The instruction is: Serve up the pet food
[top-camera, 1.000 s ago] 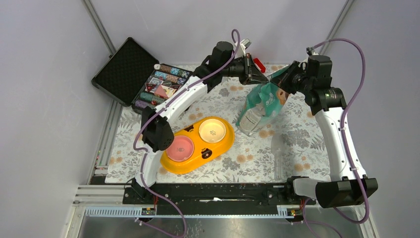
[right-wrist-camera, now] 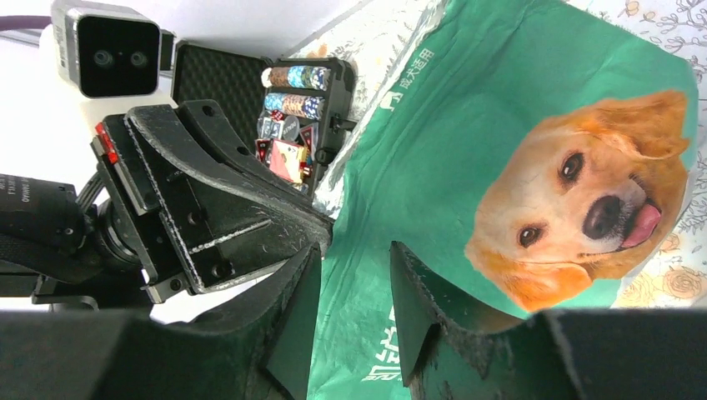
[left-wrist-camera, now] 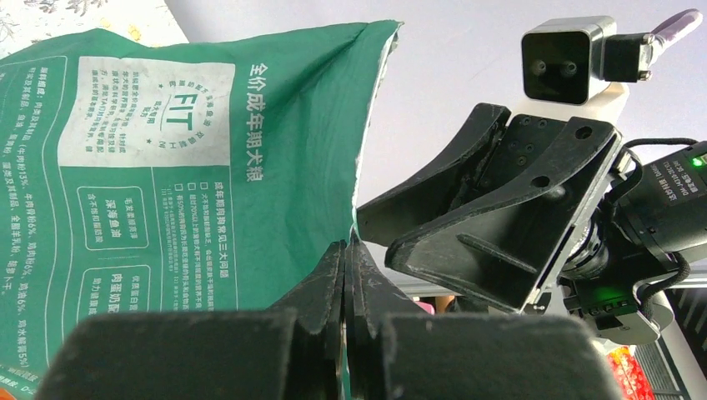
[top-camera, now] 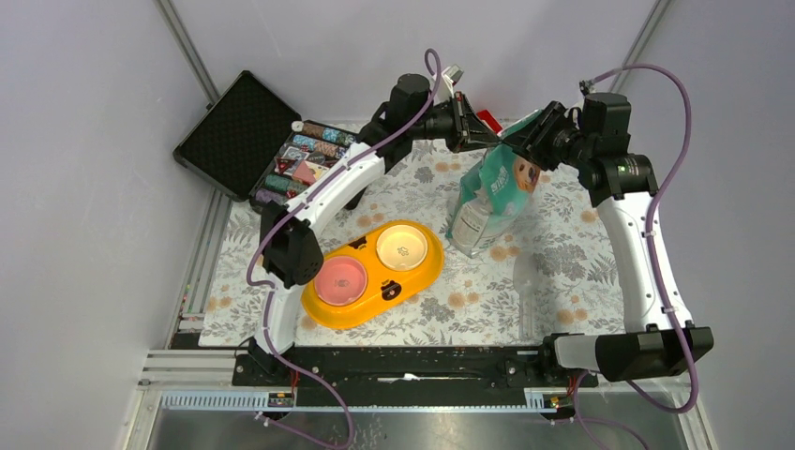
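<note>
The green pet food bag (top-camera: 511, 187) stands at the table's right rear, leaning right, with a dog's face (right-wrist-camera: 596, 200) on its front. At its top edge my left gripper is shut on the thin bag film. Close beside it at the bag's top, my right gripper is open, and green film shows behind the gap between its fingers. Whether the film lies inside that gap I cannot tell. On the front left of the table sits the yellow feeder (top-camera: 375, 305), with a pink bowl (top-camera: 340, 280) and a cream bowl (top-camera: 401, 247), both empty.
A clear scoop (top-camera: 525, 291) lies to the right of the feeder. An open black case (top-camera: 246, 131) with several small items stands at the back left. Behind the bag is a red object (top-camera: 488, 120). The table's front right is clear except for the clear scoop.
About a second ago the bag's top was slightly further right, with my left gripper.
</note>
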